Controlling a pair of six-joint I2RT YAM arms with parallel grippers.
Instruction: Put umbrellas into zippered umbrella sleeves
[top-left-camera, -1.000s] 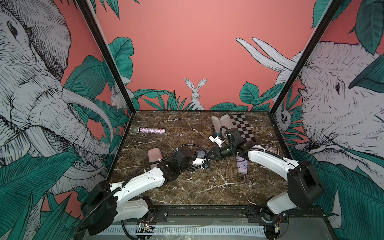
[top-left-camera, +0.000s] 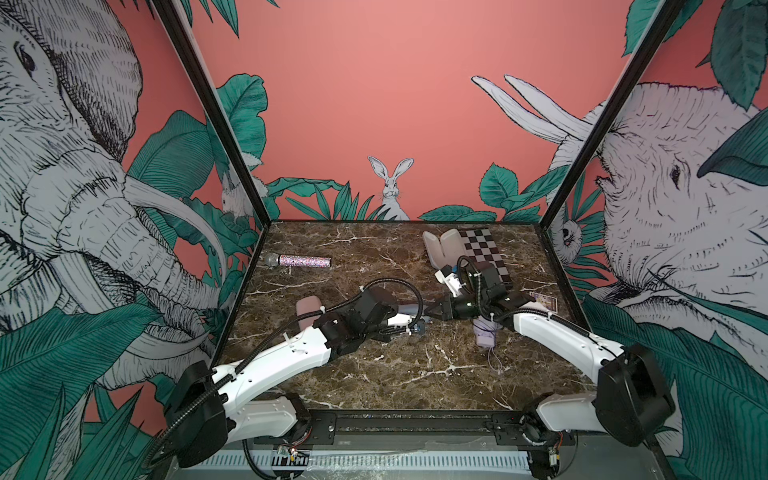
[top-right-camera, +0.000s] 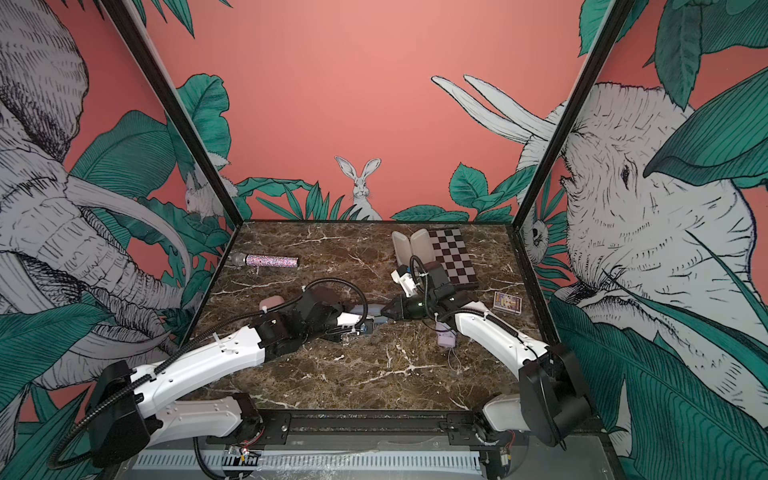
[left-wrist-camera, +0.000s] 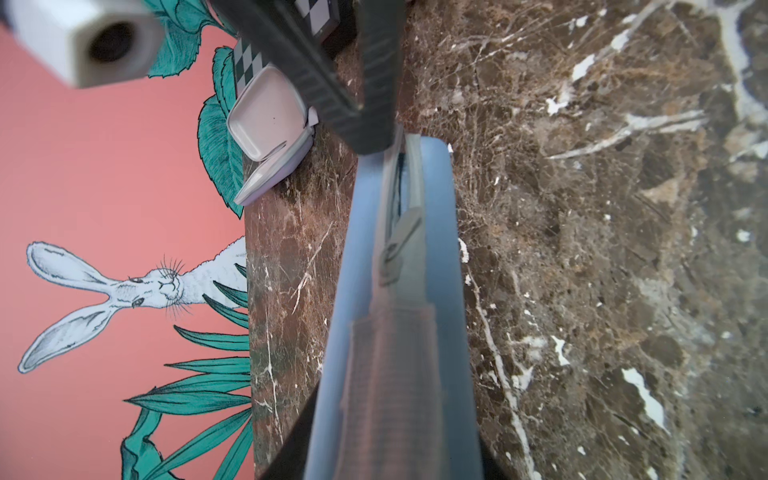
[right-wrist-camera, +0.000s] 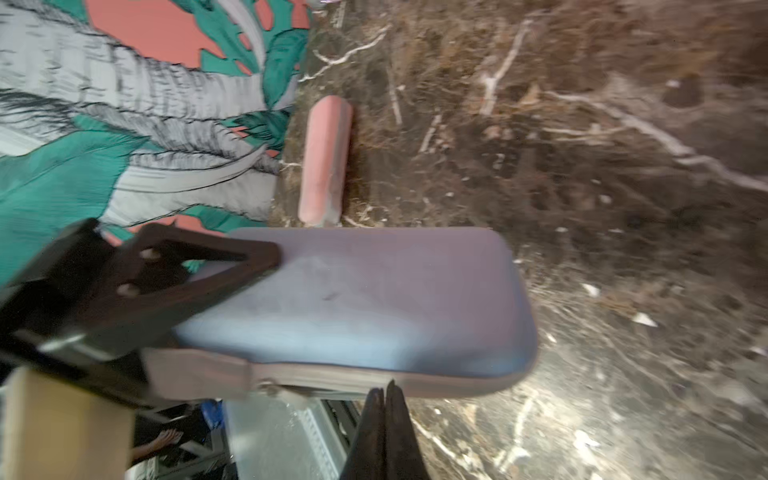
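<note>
A blue zippered sleeve is held off the table by my left gripper (top-left-camera: 410, 318), which is shut on it; the right wrist view shows one dark finger (right-wrist-camera: 232, 280) across its side. The sleeve's zipper faces up in the left wrist view, with its slider (left-wrist-camera: 402, 244) near the far end and a narrow gap beyond it. Just past that end is my right gripper, its tips together beside the zipper edge, nothing showing between them. A lavender umbrella (top-left-camera: 485, 332) with a thin cord lies partly under the right arm.
A pink sleeve (right-wrist-camera: 326, 160) lies at the left. Toward the back are an open pale sleeve (top-left-camera: 445, 249), a checkered board (top-left-camera: 485, 248) and a glittery microphone (top-left-camera: 304, 261). A small card (top-right-camera: 507, 301) lies at the right. The front middle table is clear.
My right gripper and arm have shifted a little to the right. The left arm has moved only slightly, keeping the blue sleeve.
</note>
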